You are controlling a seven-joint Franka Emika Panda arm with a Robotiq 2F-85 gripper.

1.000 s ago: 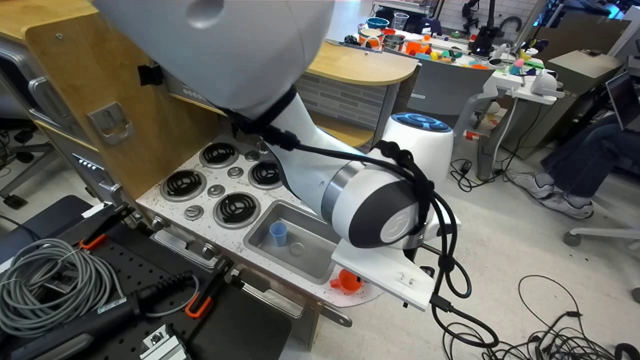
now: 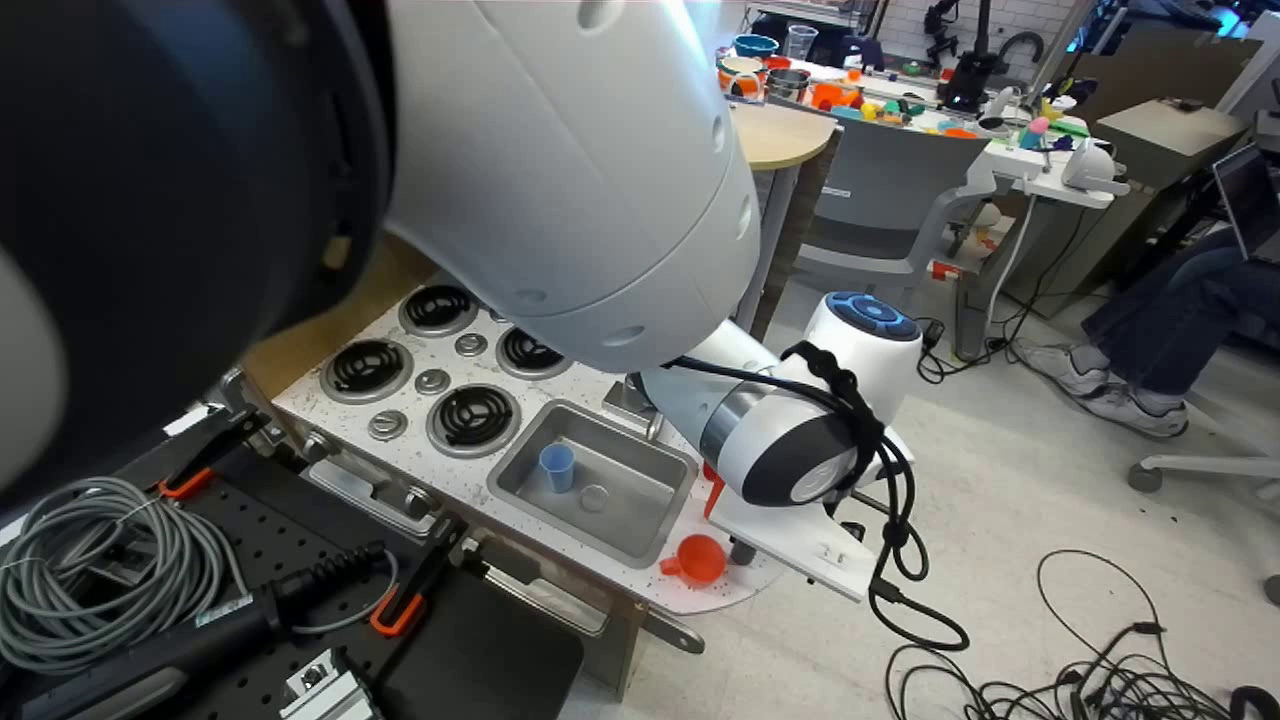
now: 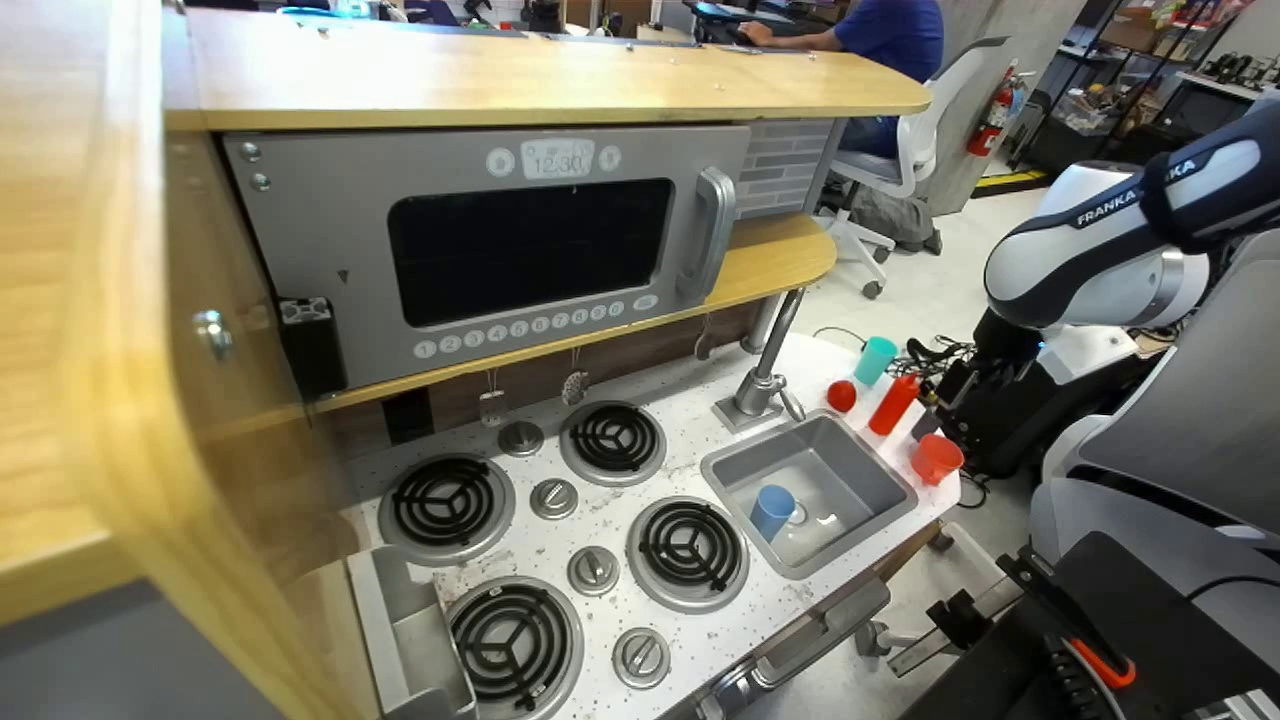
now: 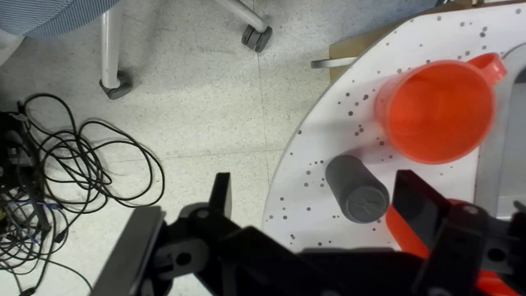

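Observation:
My gripper is open, its fingers wide apart with nothing held between them. In the wrist view a dark grey cylinder (image 4: 362, 197) stands on the speckled counter, nearer the right finger (image 4: 416, 202). A red cup (image 4: 439, 111) with a handle sits just beyond it. Part of a red bottle (image 4: 407, 232) shows beneath the right finger, which covers much of it. In exterior view 2 the gripper (image 3: 956, 384) hangs at the counter's rounded end, close to the upright red bottle (image 3: 894, 404) and the red cup (image 3: 936, 458).
A blue cup (image 3: 771, 511) stands inside the grey sink (image 3: 870, 546). Beside the bottle are a teal cup (image 3: 876, 360) and a small red object (image 3: 841, 395). The faucet (image 3: 768, 378) rises behind the sink. Open floor lies past the counter edge.
In exterior view 1 the forearm has swung across the shelf and the wrist has shifted away from the sink. The red bottle and grey cylinder now show partly there; the cups have not moved.

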